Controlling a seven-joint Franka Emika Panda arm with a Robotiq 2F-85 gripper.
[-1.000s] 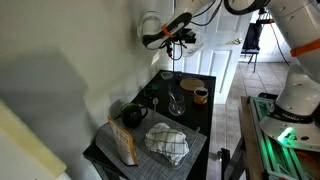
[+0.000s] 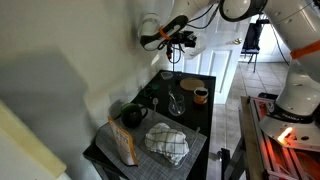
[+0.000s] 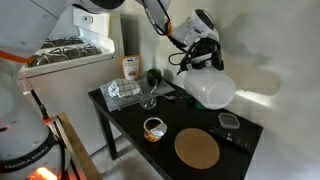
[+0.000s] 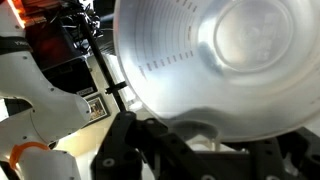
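A white, translucent bowl point(image 3: 208, 88) hangs tilted in the air above the far part of the black table. My gripper point(image 3: 205, 62) is shut at its rim, and the bowl hangs just below the fingers. Most of the wrist view is filled by the bowl point(image 4: 220, 60), with its near rim at the gripper; its inside looks empty. In exterior view 1 the bowl point(image 2: 197, 46) shows only as a pale shape beside the gripper point(image 2: 180, 42). The exact contact at the fingertips is hard to make out.
On the black table point(image 3: 182, 118) lie a round brown mat point(image 3: 197, 148), an orange-and-white cup point(image 3: 154, 129), a clear glass point(image 3: 148, 98) and a small clear lid point(image 3: 228, 121). A checked cloth point(image 2: 167, 143) and dark pot point(image 2: 132, 115) occupy the other end. The wall is close behind.
The light on the arm's base has gone from green to red-orange. The arm, bowl and table items look unmoved.
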